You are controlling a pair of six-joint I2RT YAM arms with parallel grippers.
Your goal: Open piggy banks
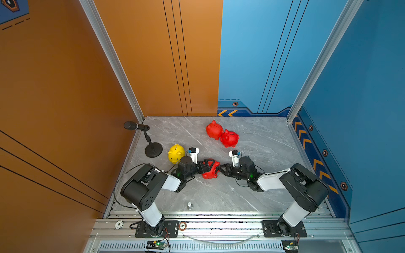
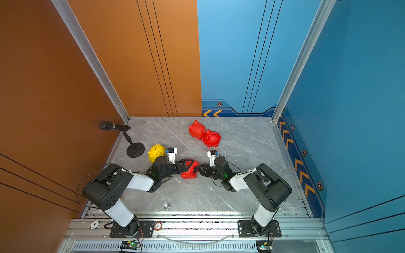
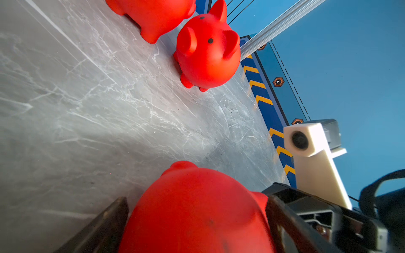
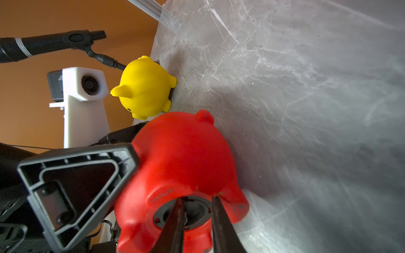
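A red piggy bank (image 1: pixel 210 172) lies on its side between my grippers. My left gripper is open around its body, a finger on either side. In the right wrist view its bottom faces my right gripper, whose part-open fingertips are at the round dark plug (image 4: pixel 198 206) in that bottom. Whether they grip the plug is unclear. Two more red piggy banks (image 1: pixel 214 129) (image 1: pixel 229 139) stand at the back middle. A yellow piggy bank (image 1: pixel 176 152) is left of and behind my left gripper.
A black microphone stand (image 1: pixel 153 148) is at the back left. A small metal piece (image 1: pixel 189 205) lies near the front edge. The grey tabletop (image 1: pixel 261 139) is clear at the back right.
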